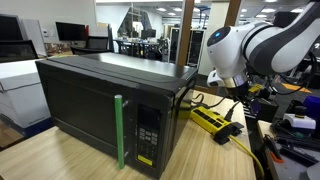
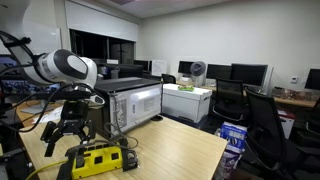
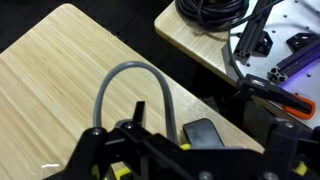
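A yellow power strip (image 1: pixel 213 124) lies on the table beside the microwave, with black plugs (image 2: pixel 127 158) and cords on it. Over the strip hangs my gripper (image 2: pixel 72 126), its fingers open. In the wrist view, the fingers (image 3: pixel 130 140) spread wide at the bottom edge and hide most of the strip. Between them show a black plug (image 3: pixel 204 133) and a bit of yellow, apart from any grip. A grey cable (image 3: pixel 136 66) loops up from there. The black microwave (image 1: pixel 105 105), with a green strip (image 1: pixel 119 130) on its front, stands shut on the table.
Coiled black cable (image 3: pixel 215 10) lies near the table edge. Past that edge, a cart with tools, including an orange-handled one (image 3: pixel 293 104), sits close to the arm. Bare tabletop (image 2: pixel 185 145) stretches along the microwave's other side. A yellow cord (image 1: pixel 243 147) runs from the strip.
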